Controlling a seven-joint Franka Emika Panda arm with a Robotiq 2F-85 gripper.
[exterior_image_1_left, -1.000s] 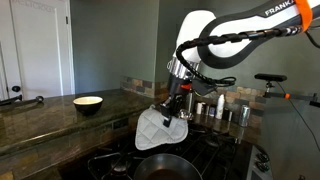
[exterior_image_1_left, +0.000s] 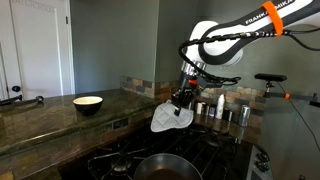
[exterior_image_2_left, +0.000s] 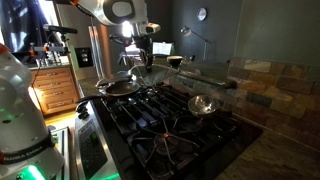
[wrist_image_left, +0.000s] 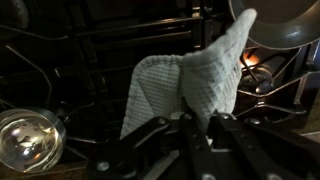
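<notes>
A white quilted pot holder (exterior_image_1_left: 172, 117) hangs in the air over the stove, with my gripper (exterior_image_1_left: 184, 98) shut on its upper part. In the wrist view the pot holder (wrist_image_left: 155, 90) spreads out ahead of my gripper, its cloth folded and bunched where the fingers pinch it. The fingertips are partly hidden by the fabric. Below it in exterior view 1, a dark frying pan (exterior_image_1_left: 168, 167) sits on the stove; this pan (wrist_image_left: 282, 18) shows at the upper right of the wrist view.
A shiny metal bowl (wrist_image_left: 30, 138) rests on the stove's other side. An orange glow (wrist_image_left: 262, 75) shows at a burner by the pan. On the counter (exterior_image_1_left: 45, 120) stands a dark-sided bowl (exterior_image_1_left: 88, 104). Several bottles and canisters (exterior_image_1_left: 220, 107) line the back.
My gripper and the pot holder have moved up and to the right in exterior view 1, away from the pan. The grip on the cloth has stayed. Pan and bowl have not moved.
</notes>
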